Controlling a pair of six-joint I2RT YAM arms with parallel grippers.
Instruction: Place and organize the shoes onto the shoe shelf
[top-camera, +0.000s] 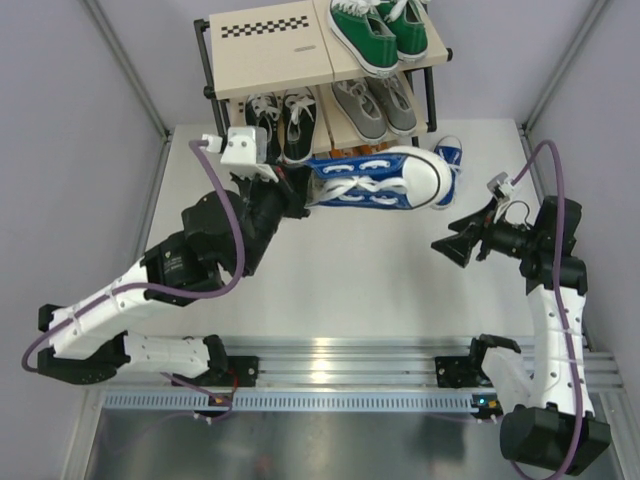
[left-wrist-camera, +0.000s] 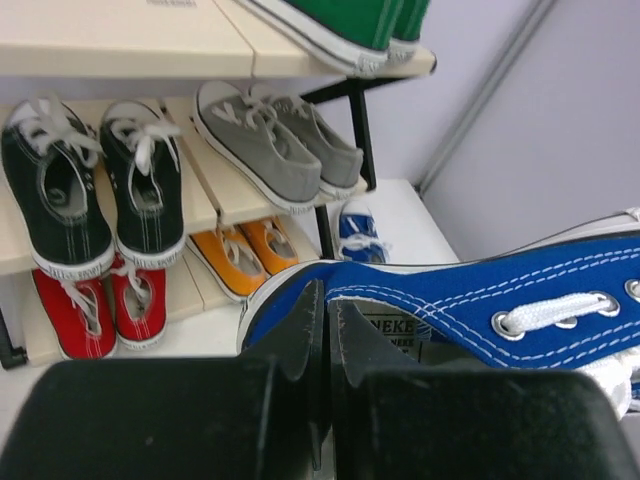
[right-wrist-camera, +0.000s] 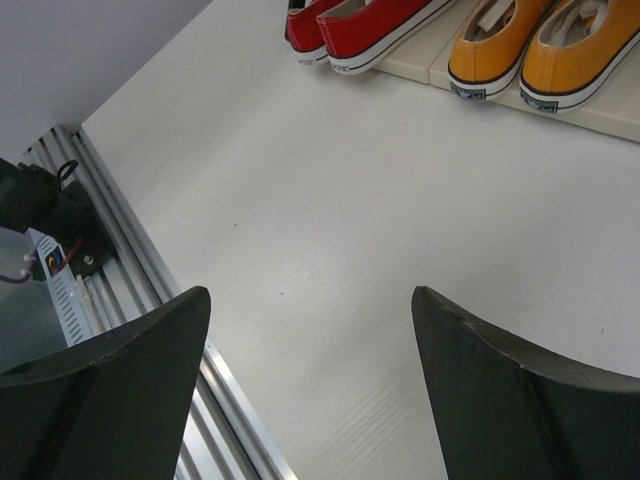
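Note:
A blue shoe (top-camera: 372, 182) is raised in front of the shelf's lower tiers, its heel pinched in my left gripper (top-camera: 302, 190), which is shut on it; the left wrist view (left-wrist-camera: 322, 320) shows the fingers over the blue canvas. A second blue shoe (top-camera: 448, 160) lies on the white floor right of the shelf, also in the left wrist view (left-wrist-camera: 360, 232). My right gripper (top-camera: 456, 240) is below that shoe, fingers apart, with only bare floor between them in the right wrist view.
The shelf (top-camera: 270, 60) holds green shoes (top-camera: 365, 30) on top, an empty checkered board at its left, black and grey shoes (left-wrist-camera: 265, 140) in the middle, red and orange shoes (right-wrist-camera: 480, 55) at the bottom. The floor (right-wrist-camera: 280, 200) before it is clear.

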